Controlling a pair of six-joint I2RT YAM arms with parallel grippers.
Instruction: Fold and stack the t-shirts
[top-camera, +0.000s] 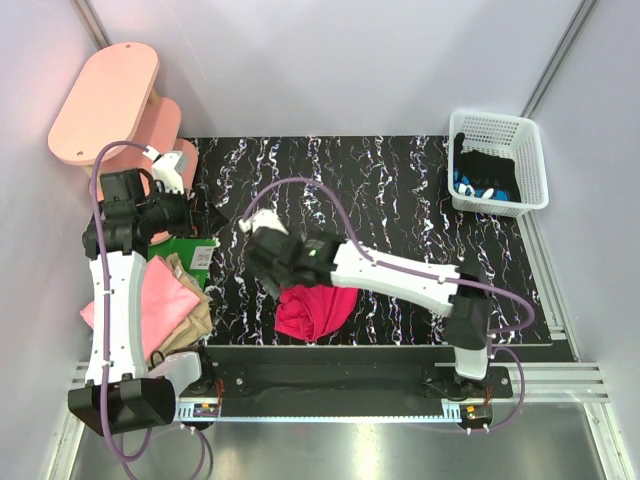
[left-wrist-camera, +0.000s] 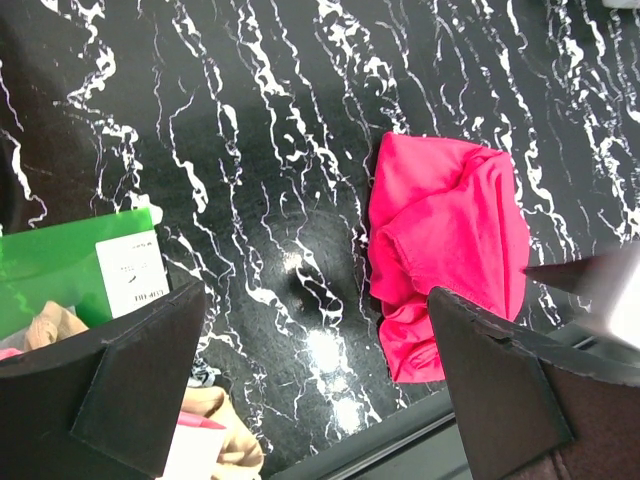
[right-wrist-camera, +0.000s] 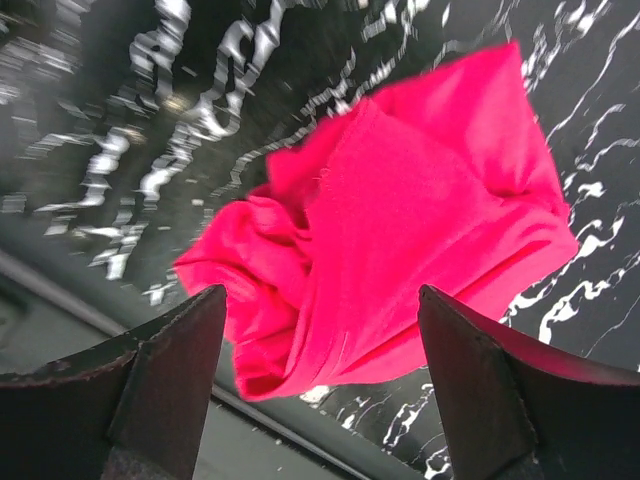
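A crumpled red t-shirt lies on the black marble mat near the front edge, partly bunched. My right gripper is over its left side, blurred in the top view; in the right wrist view its fingers are apart above the shirt, with nothing visibly held. My left gripper stays at the left above the green packet, open and empty. Pink and tan folded cloths lie at the front left.
A white basket with dark and blue cloths stands at the back right. Pink shelves stand at the back left. The middle and back of the mat are clear.
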